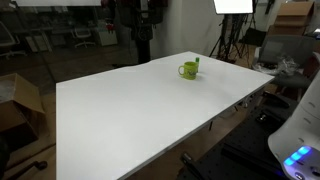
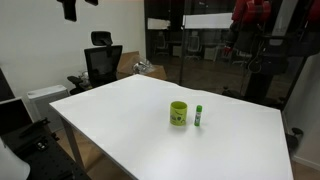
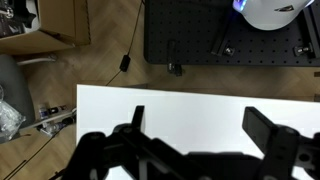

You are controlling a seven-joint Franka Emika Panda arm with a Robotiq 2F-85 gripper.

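Note:
A lime-green mug (image 1: 188, 71) stands upright on the white table (image 1: 130, 110), toward its far right in exterior view 1. Close beside the mug is a small green stick-shaped tube (image 2: 198, 115), also upright, with a gap between the two in exterior view 2. In the wrist view my gripper is open, its two dark fingers (image 3: 138, 116) wide apart, with only bare white tabletop and the table's edge seen between them. Neither the mug nor the tube shows in the wrist view, so the gripper is well away from both.
Most of the tabletop is bare. The robot's dark base plate (image 3: 190, 45) lies beyond the table edge, across a strip of floor. A cardboard box (image 1: 20, 105) sits on the floor off the table, and an office chair (image 2: 102, 60) stands behind it.

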